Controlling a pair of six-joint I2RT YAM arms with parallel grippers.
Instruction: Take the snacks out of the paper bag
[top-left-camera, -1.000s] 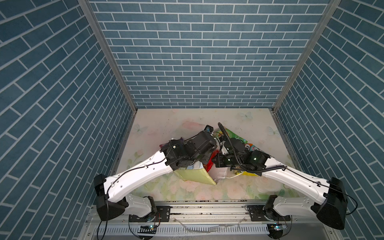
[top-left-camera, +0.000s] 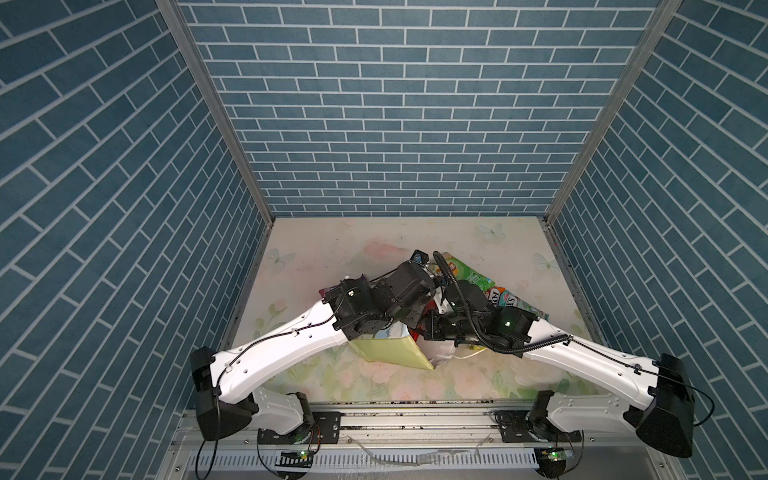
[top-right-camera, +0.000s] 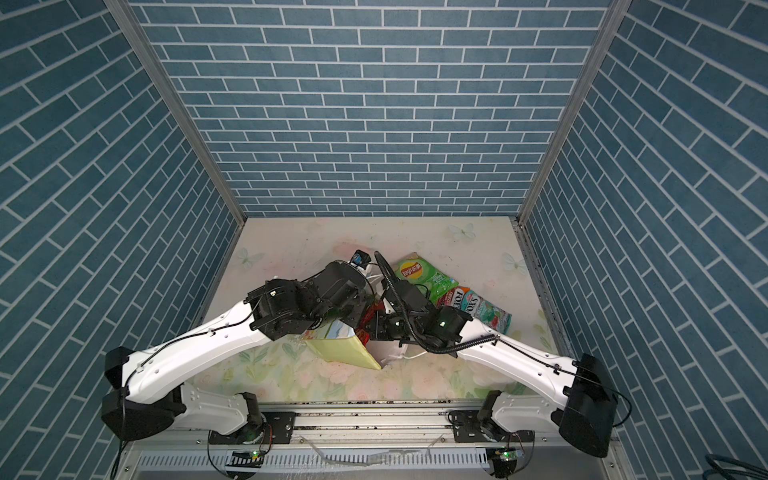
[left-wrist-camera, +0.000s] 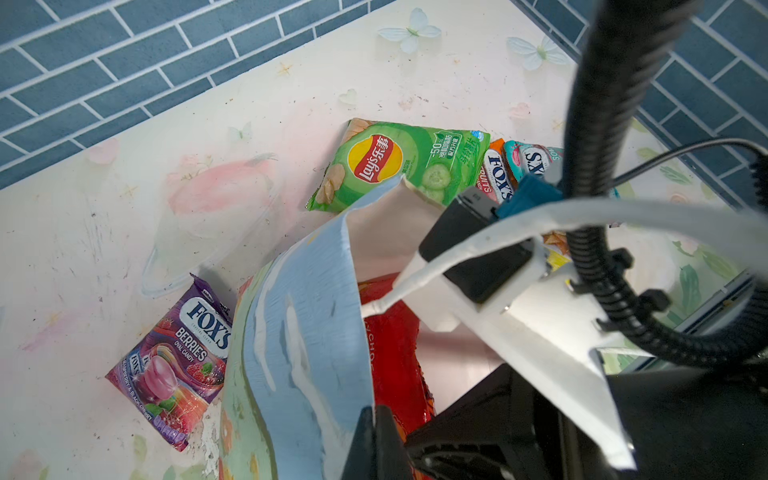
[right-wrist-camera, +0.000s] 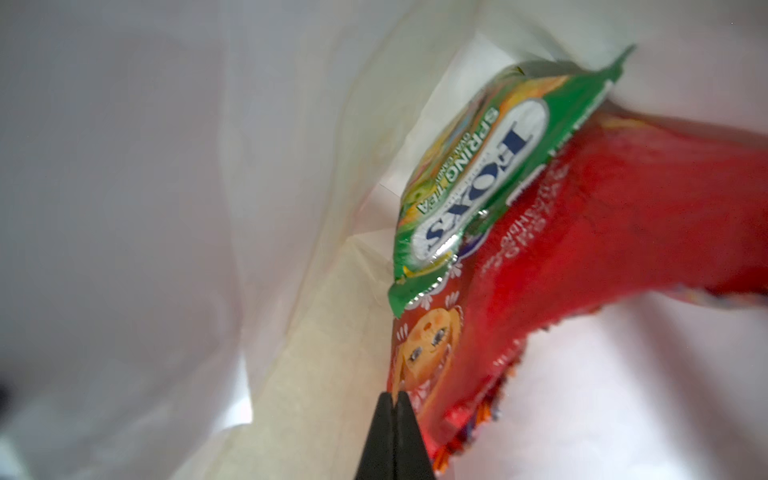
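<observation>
The paper bag (left-wrist-camera: 312, 344) lies with its mouth toward the right arm. At its light-blue upper edge, my left gripper is shut with the thin rim between its fingers. In the right wrist view, my right gripper is shut inside the bag. Its tips overlap the lower end of a red snack packet (right-wrist-camera: 576, 232); nothing shows clearly gripped between them. A green Fox's Spring Tea packet (right-wrist-camera: 480, 172) rests against the red one, deeper in. From above, the two arms hide most of the bag's opening.
Outside the bag lie a green Lay's packet (top-right-camera: 424, 273), other Fox's packets (top-right-camera: 477, 306) to the right, and a purple Fox's Berries packet (left-wrist-camera: 180, 360) to the left. The table's back left is clear. Both arms meet closely at the bag's mouth.
My right gripper has moved lower and left into the bag. The left arm has stayed almost still at the rim.
</observation>
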